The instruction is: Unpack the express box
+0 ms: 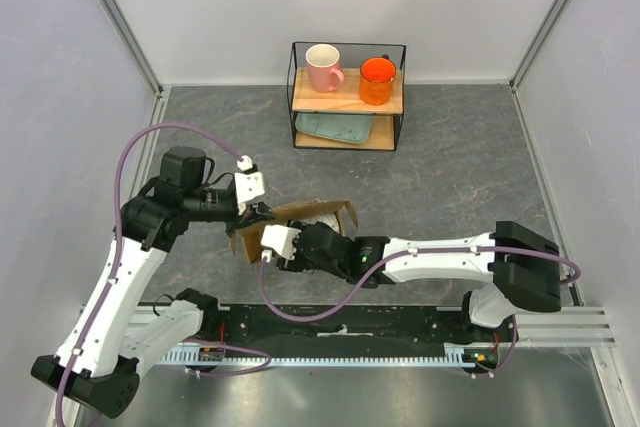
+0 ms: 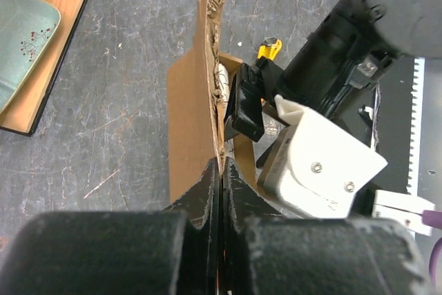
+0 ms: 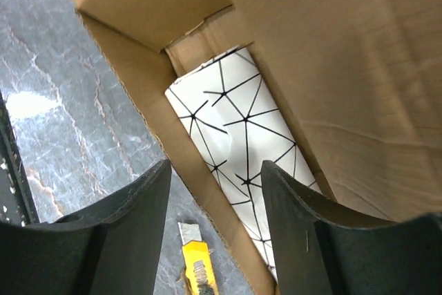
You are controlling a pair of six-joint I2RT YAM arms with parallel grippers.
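The brown cardboard box stands open in the middle of the table, partly covered by both arms. My left gripper is shut on the edge of its raised cardboard wall or flap. Inside the box lies a white item with black geometric lines, close along the walls. My right gripper is part open over the box opening, one finger above the white item and the other near the front wall. Nothing shows held between its fingers; whether they touch the item I cannot tell.
A yellow cutter knife lies on the table just outside the box. Behind stands a black wire shelf with a pink mug, an orange mug and a green tray. Free table lies to the right.
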